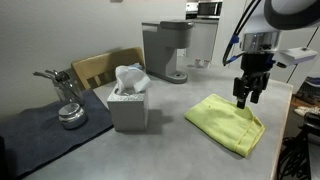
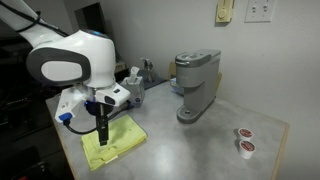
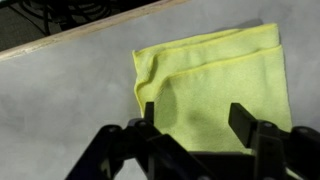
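Note:
A yellow-green cloth (image 1: 222,122) lies on the grey table, with a folded strip along one edge in the wrist view, where the cloth (image 3: 215,85) fills the middle. Just above it hangs my gripper (image 1: 246,101), pointing down near the cloth's edge. Its two fingertips stand apart in the wrist view, and no cloth is pinched in the gap of the gripper. From the other side, the gripper (image 2: 103,138) is over the cloth (image 2: 113,142), partly covering it. Whether the tips touch the fabric is hard to tell.
A grey coffee machine (image 1: 165,48) stands behind the cloth. A tissue box (image 1: 128,108) and a dark mat (image 1: 55,128) with metal ware are to the left. Two small cups (image 2: 246,149) sit at the far right in exterior view 2. Clear table surrounds the cloth.

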